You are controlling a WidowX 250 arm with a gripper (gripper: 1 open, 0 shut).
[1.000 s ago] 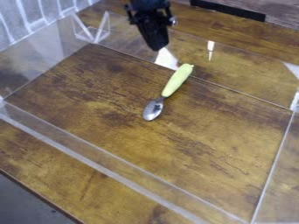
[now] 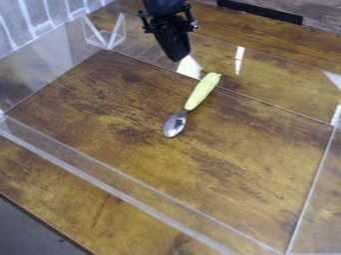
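A spoon with a pale yellow-green handle (image 2: 202, 92) and a steel bowl (image 2: 174, 125) lies diagonally on the wooden surface near the middle of the camera view. Above it, at the top centre, hangs my black gripper (image 2: 173, 48), apart from the spoon. It points downward and looks narrow, but its fingertips are too dark and small to tell how they stand or whether anything is between them.
Clear plastic walls (image 2: 80, 161) surround the wooden work area (image 2: 134, 169). A white railing or rack (image 2: 40, 15) is at the top left, and a dark strip (image 2: 266, 12) runs at the back right. The surface around the spoon is clear.
My gripper moved slightly down from a second ago to now. The spoon has not moved.
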